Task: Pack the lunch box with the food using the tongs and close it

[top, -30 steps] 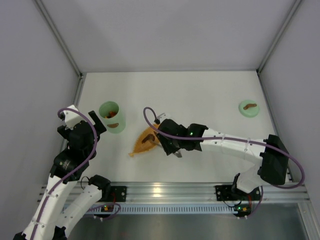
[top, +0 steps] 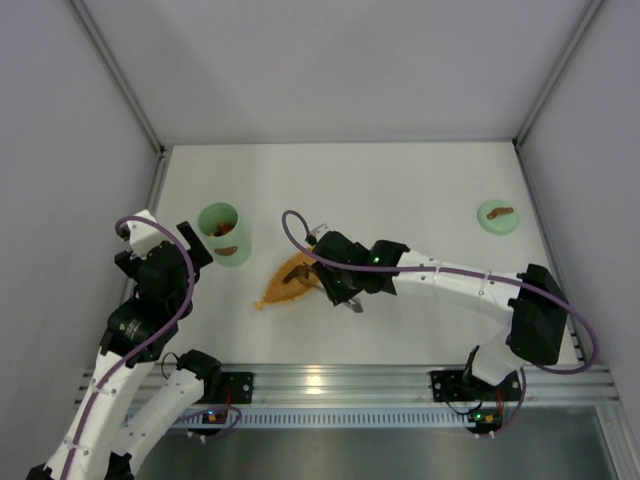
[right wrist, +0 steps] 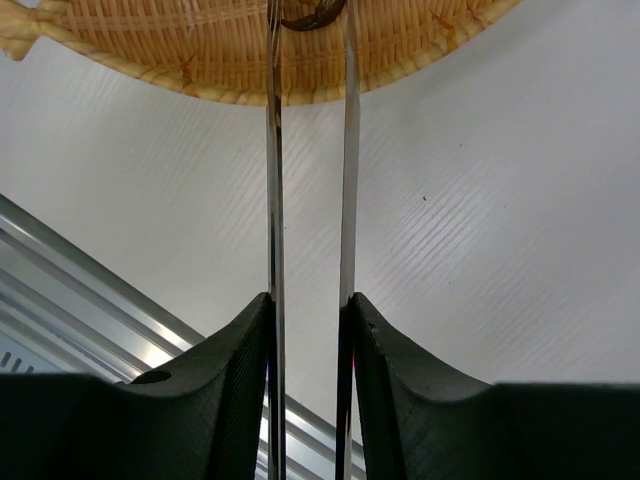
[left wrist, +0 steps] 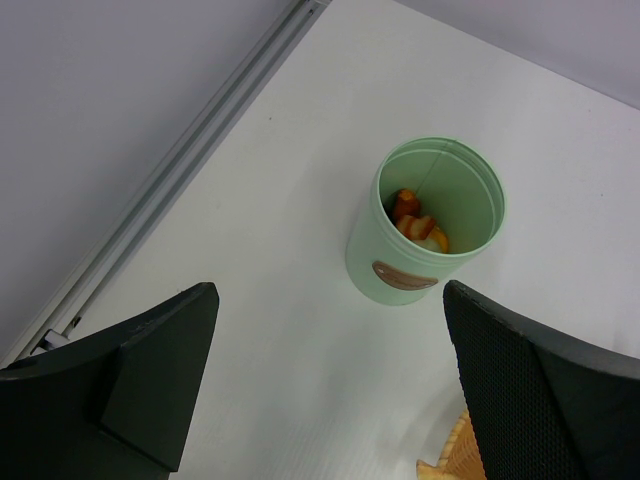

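A woven fish-shaped basket [top: 275,292] lies mid-table, with a brown food piece [top: 297,272] in it. My right gripper is part open, holding metal tongs [right wrist: 350,200], a finger pressing each arm from outside. The tongs reach over the basket rim [right wrist: 225,95], their arms on either side of the dark brown piece [right wrist: 318,15]; their far tips are cut off, so whether they grip it I cannot tell. In the left wrist view a green lunch box [left wrist: 368,260] stands upright holding orange-brown food [left wrist: 415,225]. My left gripper is open and empty, nearer than the box.
A round green lid [top: 490,225] with a brown handle lies far right. Walls rise left, right and behind; a metal rail [top: 340,375] borders the front. The back and right of the table are clear except for the green lid.
The right arm has shifted a little to the left. The basket has slid very slightly left with it. My left arm and the lunch box are unmoved.
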